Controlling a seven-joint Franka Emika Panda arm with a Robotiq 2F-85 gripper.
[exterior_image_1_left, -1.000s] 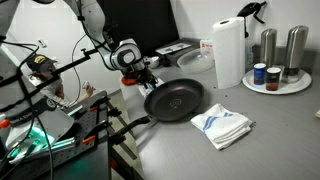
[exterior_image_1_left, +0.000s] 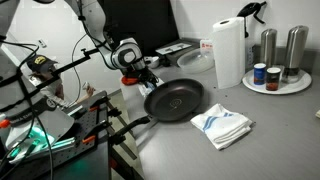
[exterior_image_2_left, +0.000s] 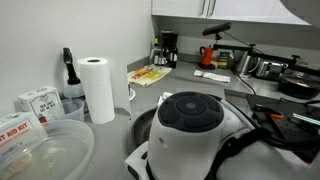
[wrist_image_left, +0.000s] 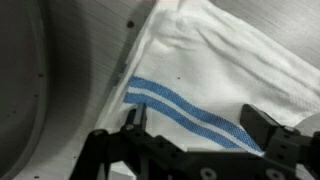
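Observation:
White cloth with blue stripes (wrist_image_left: 195, 115) fills much of the wrist view, lying in loose folds below my gripper. The gripper is open, its dark fingers (wrist_image_left: 257, 125) wide apart at the lower edge, with the striped cloth showing between them. Whether the fingertips touch the cloth, I cannot tell. In exterior view 1 the gripper sits low at the pan's far left side, and a dark frying pan (exterior_image_1_left: 174, 100) rests on the counter beside it. The arm's white housing (exterior_image_2_left: 190, 140) covers the gripper in exterior view 2.
A folded white towel (exterior_image_1_left: 222, 126) lies right of the pan. Behind stand a paper towel roll (exterior_image_1_left: 230, 55), a clear plastic bowl (exterior_image_1_left: 196, 61) and a tray (exterior_image_1_left: 277, 85) with several jars and grinders. Grey counter at the front right is clear.

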